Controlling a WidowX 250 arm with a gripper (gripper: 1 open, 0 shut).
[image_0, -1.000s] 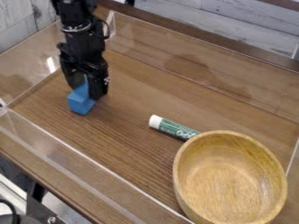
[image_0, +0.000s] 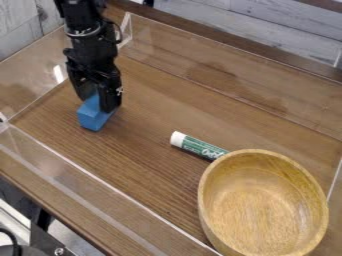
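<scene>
My black gripper (image_0: 94, 86) is at the upper left of the camera view, low over a blue block (image_0: 94, 116) on the wooden table. Its fingers stand open around or just above the block's upper end; whether they touch it is unclear. The arm comes down from the top edge.
A green and white tube (image_0: 199, 145) lies near the middle right. A large tan round bowl (image_0: 262, 162) fills the lower right. The table (image_0: 227, 70) is clear across the upper right. Its left edge has a pale border, and dark cables show at the bottom left.
The gripper and arm have shifted slightly left. The blue block looks nearly unmoved.
</scene>
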